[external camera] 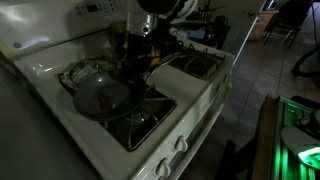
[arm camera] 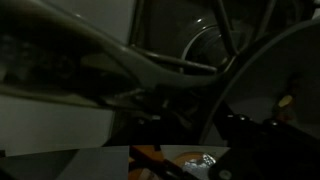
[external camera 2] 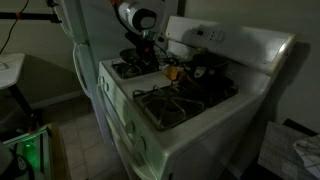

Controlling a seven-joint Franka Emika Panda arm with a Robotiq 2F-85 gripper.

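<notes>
A grey frying pan (external camera: pixel 108 96) rests on the stove, over the near burners in exterior view 1. Its handle points toward the far side, where my gripper (external camera: pixel 134 68) hangs low at the handle end of the pan. In the wrist view the pan (arm camera: pixel 285 75) fills the right side as a dark curve, and a grey bar-like shape crosses from the upper left. Shadow hides my fingertips there, so neither the gap between them nor any contact with the handle can be made out.
An orange object (external camera 2: pixel 172 73) stands on the stovetop between the burners. A dark pot (external camera 2: pixel 207 70) is at the back, near the control panel (external camera 2: pixel 225 42). Black grates (external camera 2: pixel 180 105) cover the burners closest to the camera in exterior view 2. Knobs (external camera: pixel 181 144) line the stove's front.
</notes>
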